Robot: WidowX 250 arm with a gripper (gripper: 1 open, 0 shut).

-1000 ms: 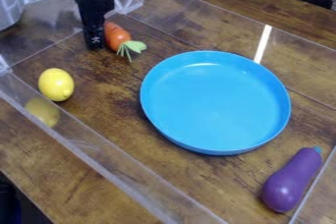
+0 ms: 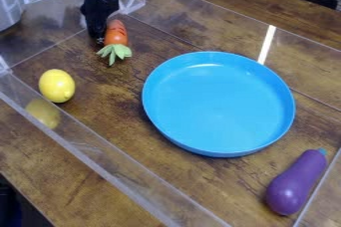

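Note:
My black gripper [image 2: 99,26] reaches down at the upper left, against the left side of an orange carrot [image 2: 116,34] with pale green leaves pointing toward the front. The fingertips are dark and partly hidden by the carrot, so what is between them is unclear. A yellow lemon [image 2: 58,86] lies at the left. A large blue plate [image 2: 218,105] sits right of centre, and a purple eggplant [image 2: 296,181] lies at the lower right.
Clear plastic walls [image 2: 120,161] edge the wooden work area along the left and front. A white cloth with a grey pattern hangs at the top left corner. Bare wood shows behind the plate.
The carrot has turned, its leaves swinging from lower right to pointing more straight toward the front. The gripper stays beside it with slight movement.

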